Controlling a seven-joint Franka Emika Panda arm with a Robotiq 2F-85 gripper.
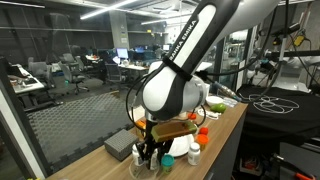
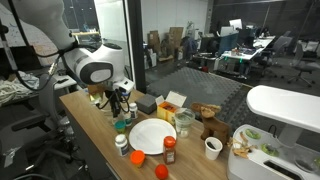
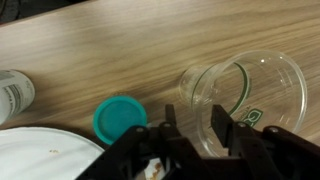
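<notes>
A clear glass cup (image 3: 278,92) fills the right side of the wrist view, its mouth facing the camera. My gripper reaches to the near side of its rim, fingers apart. One finger (image 3: 170,148) shows outside the cup and the other finger (image 3: 240,142) overlaps the mouth, so the glass wall appears between them. Whether either finger touches the glass, I cannot tell. In exterior view 1 the gripper (image 1: 150,158) is low over the near end of the table, and the cup is hard to make out.
A teal lid (image 3: 119,119) lies close to the outer finger. Nearby are a white plate (image 3: 35,157) and a white bottle (image 3: 14,95). A white mug (image 2: 213,148), red-orange items (image 2: 162,171) and a brown animal figure (image 2: 214,127) stand farther along the table.
</notes>
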